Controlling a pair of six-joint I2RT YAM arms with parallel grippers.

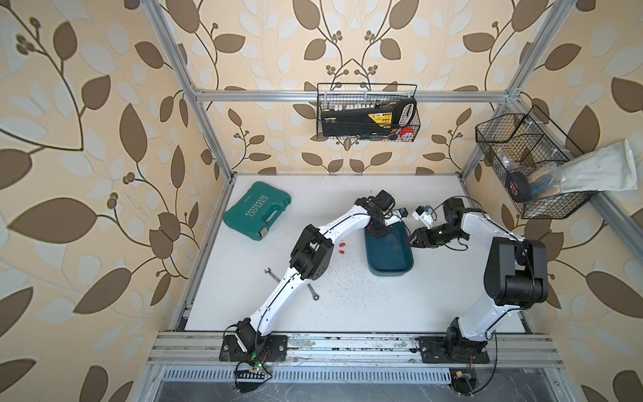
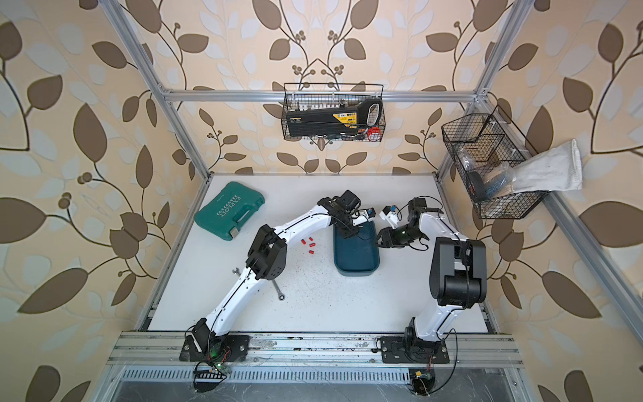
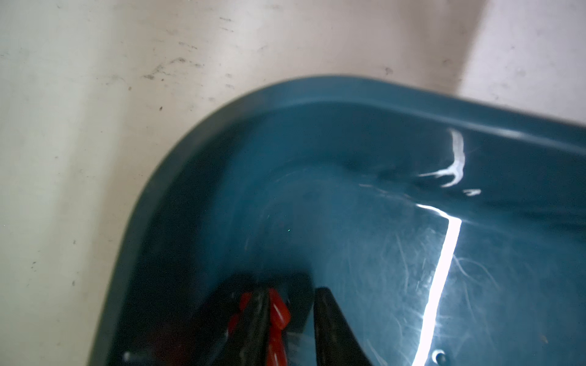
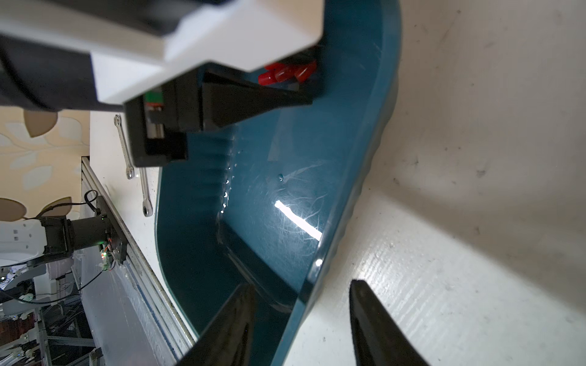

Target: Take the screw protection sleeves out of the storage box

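Several small red sleeves (image 3: 279, 311) lie clustered on the floor of the dark blue storage box (image 1: 390, 272), near a far corner. My left gripper is down inside the box with its fingers part open; in the left wrist view one finger overlaps the sleeves, and some red shows in the gap. Whether it touches them I cannot tell. The right wrist view also has the red sleeves (image 4: 283, 74) beside the left fingers (image 4: 256, 100). My right gripper stands open at the box's right rim, nothing between its fingers. Other red sleeves (image 2: 312, 244) lie loose on the table left of the box.
Two wrenches (image 1: 314, 293) lie on the table at front left, partly under the left arm. A green tool case (image 1: 257, 209) sits at the back left. The table in front of the box is clear. Wire baskets (image 1: 368, 114) hang at the back and right.
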